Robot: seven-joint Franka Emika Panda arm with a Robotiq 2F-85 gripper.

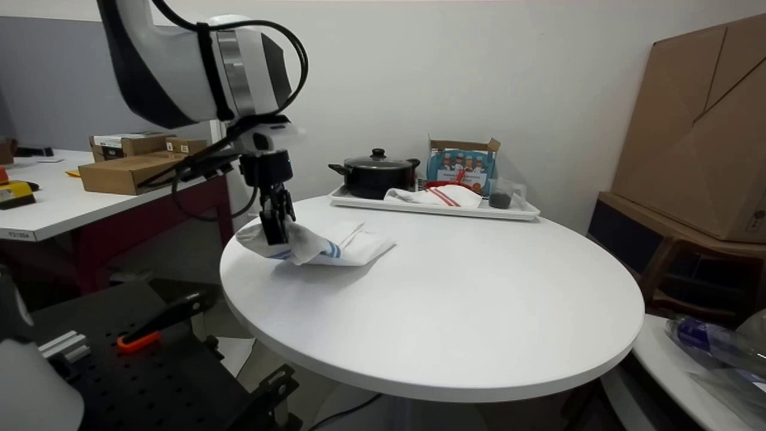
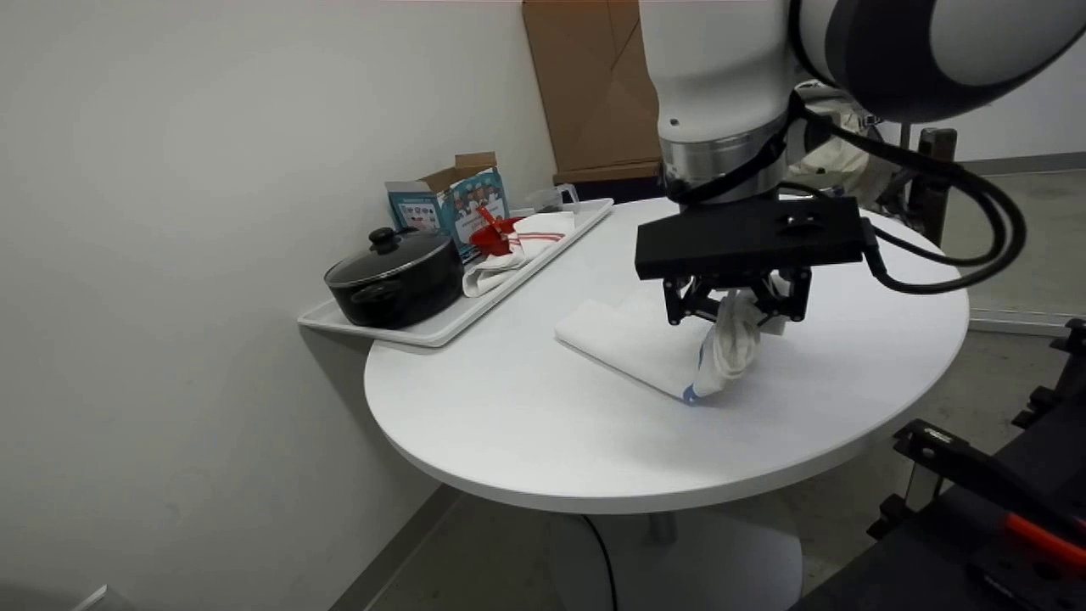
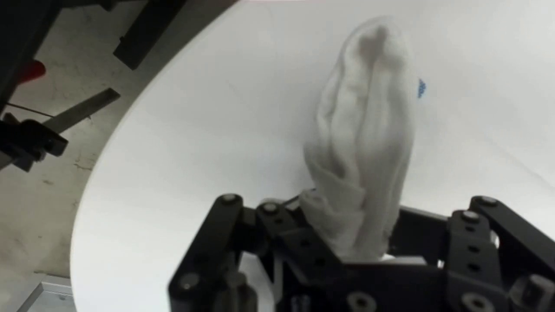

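Observation:
A white cloth with blue stripes (image 1: 366,248) lies partly on the round white table (image 1: 459,301), near its left side in exterior view 1. Its near end is bunched and lifted, pinched by my gripper (image 1: 276,231), which is shut on it. From the other side, the raised folds of the cloth (image 2: 730,351) hang below the fingers, while a flat folded part rests on the tabletop. In the wrist view a gathered strip of cloth (image 3: 369,135) rises from between the fingers; the fingertips themselves are mostly covered by it.
At the back edge, a white tray (image 1: 423,209) carries a black lidded pot (image 1: 377,175), a red-striped cloth (image 1: 438,196), a blue box (image 1: 459,169) and a clear cup (image 1: 502,194). The table's middle and right side are bare.

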